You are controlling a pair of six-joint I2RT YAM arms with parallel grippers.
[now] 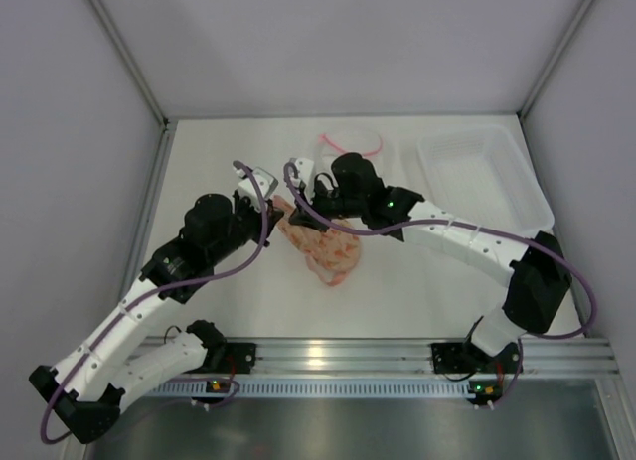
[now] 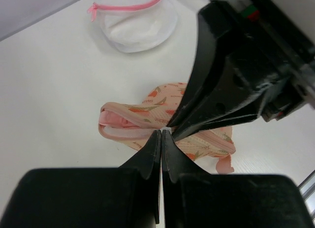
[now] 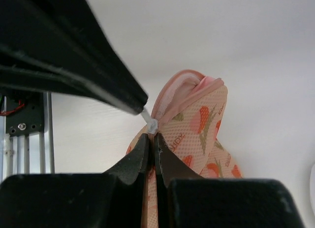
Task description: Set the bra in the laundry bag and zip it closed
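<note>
A peach, patterned bra (image 1: 328,251) (image 2: 123,118) (image 3: 194,134) is held up folded above the table, pink lining showing at one end. My left gripper is shut on its upper edge by a small whitish tab. My right gripper is shut on the same bra right beside it, the two grippers' fingertips nearly meeting. The white mesh laundry bag (image 1: 350,132) (image 2: 135,28), with a pink zipper, lies flat behind them.
A white plastic tray (image 1: 482,172) sits at the back right. The table (image 1: 214,152) is clear at the back left and in front of the bra.
</note>
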